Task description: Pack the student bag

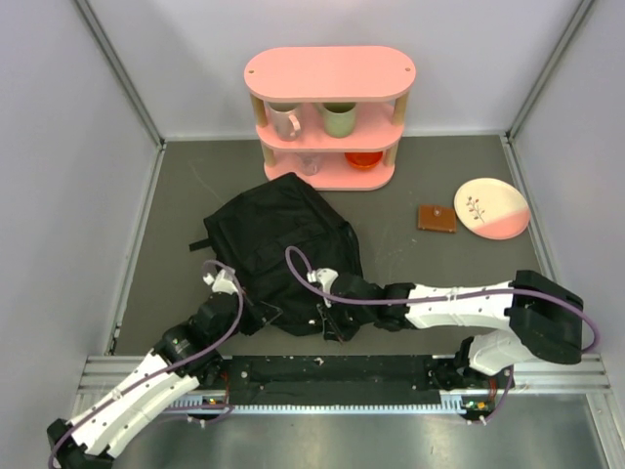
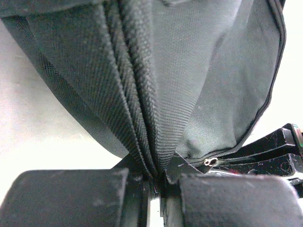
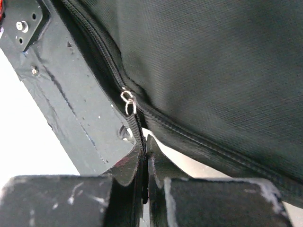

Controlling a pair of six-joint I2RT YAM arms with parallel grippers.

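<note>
The black bag lies tilted on the grey table in the top view. Its bunched fabric runs down into my left gripper, which is shut on it at the bag's near left corner. At the near right edge, my right gripper is shut on the zipper pull, a thin black cord tab hanging from a metal ring. The zipper runs along the bag's edge on both sides of that ring. The bag's inside is hidden from view.
A brown wallet and a pink-and-white plate lie at the right. Behind the bag stands a pink shelf with a white mug, a green cup and an orange bowl. Bare table shows between bag and wallet.
</note>
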